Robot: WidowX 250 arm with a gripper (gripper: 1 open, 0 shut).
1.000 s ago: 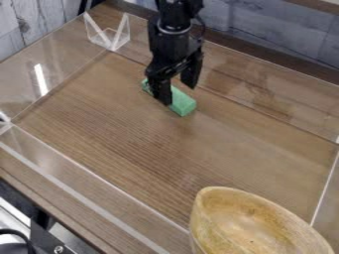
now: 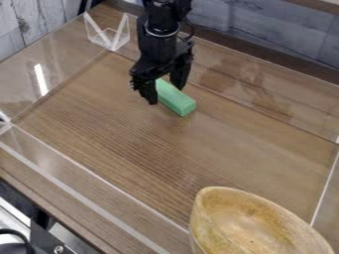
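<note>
The black gripper (image 2: 162, 77) hangs over the upper middle of the wooden table, its fingers pointing down and apart. A flat green block (image 2: 175, 99) lies on the table under it, extending toward the lower right from beneath the fingers. The left end of the block is close to the fingers; whether they touch it I cannot tell.
A large yellow bowl (image 2: 245, 223) sits at the lower right. The wooden tabletop (image 2: 119, 159) is otherwise mostly clear, with clear plastic brackets at its upper and left edges.
The gripper has shifted a little to the left, over the left end of the green block. The block appears in about the same place.
</note>
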